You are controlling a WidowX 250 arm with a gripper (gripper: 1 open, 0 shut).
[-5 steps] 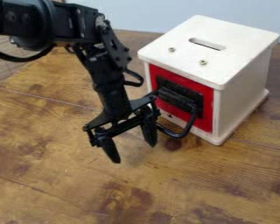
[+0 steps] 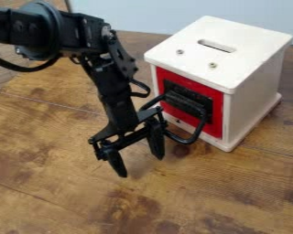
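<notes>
My black gripper [image 2: 138, 155] hangs over the wooden table, fingers pointing down and spread apart, with nothing visible between them. It is left and in front of a white wooden box [image 2: 253, 87] that has a slot and two bolts on top. The box's front is a red panel [image 2: 212, 85] with a black fitting and a black loop handle [image 2: 186, 139], which reaches out just behind the right finger; whether they touch I cannot tell.
The wooden table [image 2: 136, 206] is clear in front and to the left. A pale wall runs behind the box.
The gripper has sunk very slightly since about a second ago. The box stands in the same place.
</notes>
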